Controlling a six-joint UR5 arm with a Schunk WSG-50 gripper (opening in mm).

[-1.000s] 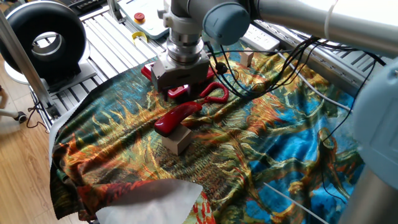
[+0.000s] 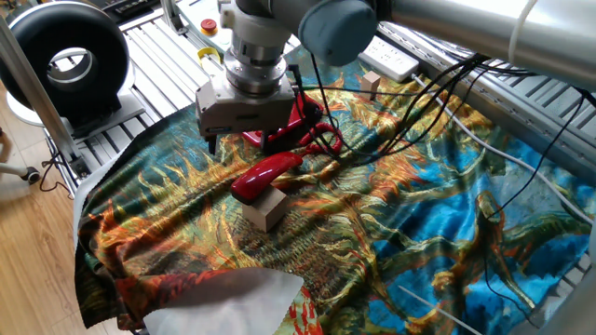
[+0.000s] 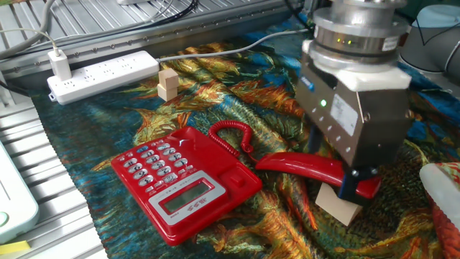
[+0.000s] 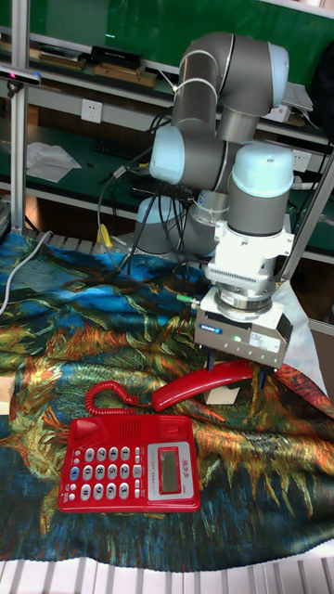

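A red telephone base [image 3: 188,183] with keypad and small display lies on the patterned cloth. Its red handset [image 3: 305,167] is off the cradle, one end propped on a wooden block [image 3: 336,205], with the coiled cord [image 3: 233,133] still joining it to the base. My gripper [image 3: 333,173] points downward with its two dark fingers wide apart, open. In exterior view 2 the handset appears across the gap between them, one finger [image 3: 351,187] in front of it. From exterior view 1 the gripper looks offset from the handset [image 2: 266,175], with nothing held; its exact height cannot be told.
Two small stacked wooden blocks [image 3: 167,85] and a white power strip [image 3: 104,77] stand near the back rail. Loose black cables [image 2: 410,116] hang beside the arm. Folds run through the cloth, and a pale flap [image 2: 223,302] lies at its edge.
In exterior view 1 my gripper has shifted left and turned, and one finger now shows at its left side. Phone, handset and block have stayed where they were.
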